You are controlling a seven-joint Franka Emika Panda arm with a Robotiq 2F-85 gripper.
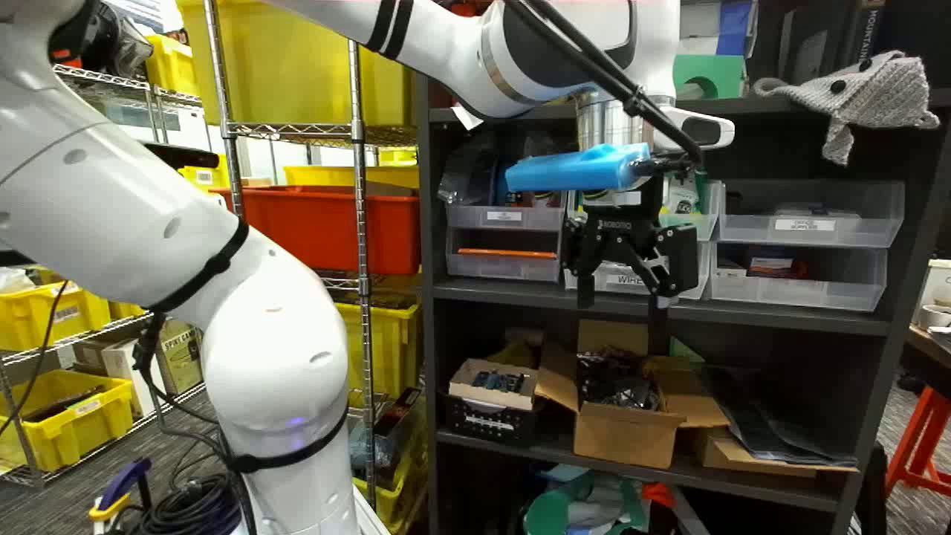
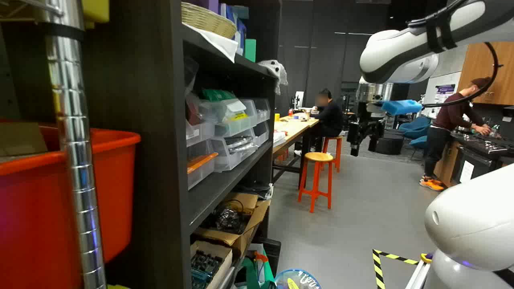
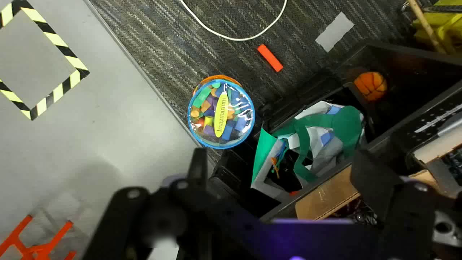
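Note:
My gripper [image 1: 624, 299] hangs fingers down in front of the dark shelf unit, its two black fingers wide apart and nothing between them. A blue cover is strapped above it. In exterior view 2, the gripper [image 2: 364, 144] is in mid-air over the open floor, right of the shelves. Looking down in the wrist view, a round clear tub [image 3: 203, 102] of coloured blocks with a blue rim stands on the carpet, well below my spread fingers [image 3: 197, 167]. Beside the tub, a black bin [image 3: 376, 50] holds green and white pieces and an orange ball [image 3: 370, 86].
Clear drawers [image 1: 807, 227] fill the middle shelf; an open cardboard box [image 1: 624, 437] and a small box of parts [image 1: 492, 382] sit lower. A grey knitted toy [image 1: 860, 93] overhangs the top right. An orange stool [image 2: 315, 180] and two people stand or sit beyond open floor.

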